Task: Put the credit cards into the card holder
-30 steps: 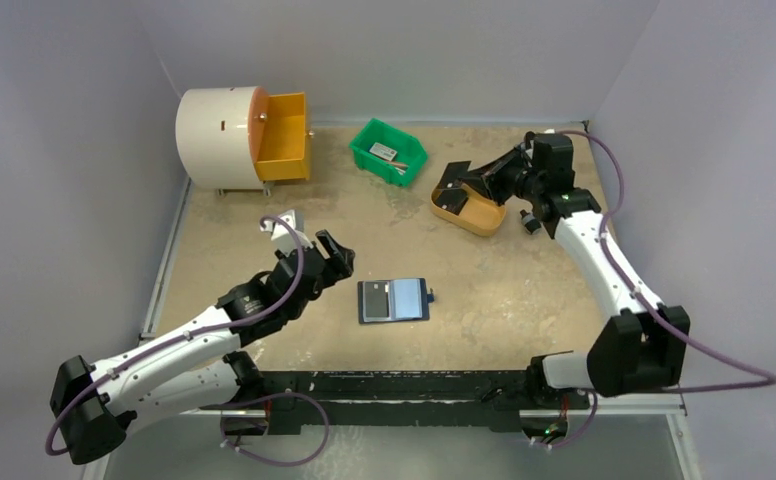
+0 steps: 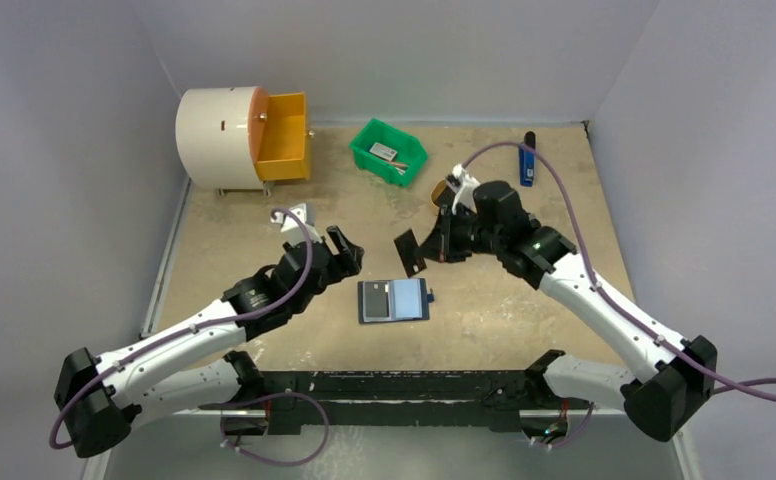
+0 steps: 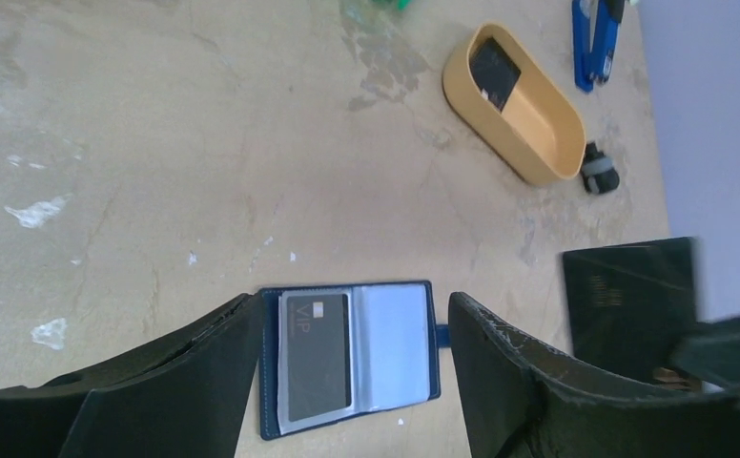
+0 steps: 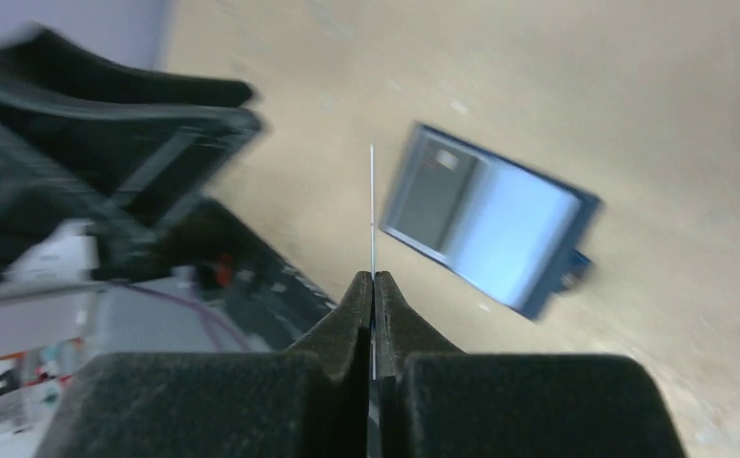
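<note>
A black card (image 2: 410,254) hangs in the air above the table, with my right gripper (image 2: 431,250) shut on its edge. Edge-on in the right wrist view, the card (image 4: 373,205) is a thin upright line between the fingertips. Below it lies the dark blue card holder (image 3: 435,367), spread flat. Its left half holds a dark card marked VIP (image 3: 317,353); the right half shows a pale blue face (image 3: 393,345). My left gripper is open with nothing between its fingers, above and left of the holder in the top view.
At the back right, a tan tray (image 3: 565,143) holds another dark card (image 3: 494,72). Behind stand a green bin (image 2: 388,152), a white drum with a yellow drawer (image 2: 284,137) and a blue stapler (image 2: 527,160). Clear table surrounds the holder.
From above the tan tray, my right gripper has carried the black card toward the front left, near the holder. The left arm has shifted slightly right. The holder has stayed put.
</note>
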